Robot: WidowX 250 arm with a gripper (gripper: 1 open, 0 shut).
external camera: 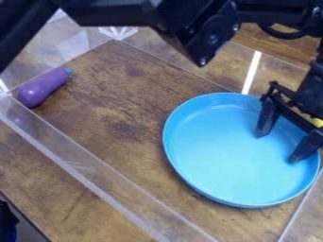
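A black gripper [285, 132] reaches down from the upper right over the right side of a large blue plate [221, 151]. Its two fingers are spread apart above the plate's surface, and nothing shows between them. A small yellow object [316, 123] is partly visible just behind the gripper at the right edge, mostly hidden. A purple eggplant [44, 87] lies on the wooden surface at the left.
The wooden tabletop [101, 113] is bare between the eggplant and the plate. Clear plastic strips run along the left and bottom. The dark arm spans the top of the view.
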